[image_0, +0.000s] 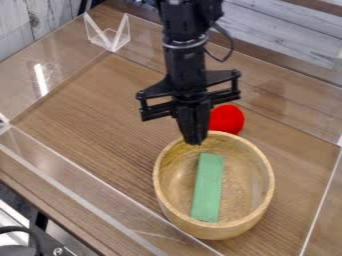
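The black gripper (195, 133) hangs just above the back rim of a tan bowl (177, 197), its tip narrow, with nothing visible between its fingers. Inside the bowl lies a green bar (207, 188), lengthwise toward the camera. A red round object (227, 119) sits behind the bowl to the right, partly hidden by the gripper and the bowl.
The wooden table (74, 120) is clear to the left and at the right edge. A clear plastic corner piece stands at the back left. A black cable (20, 238) is at the lower left corner.
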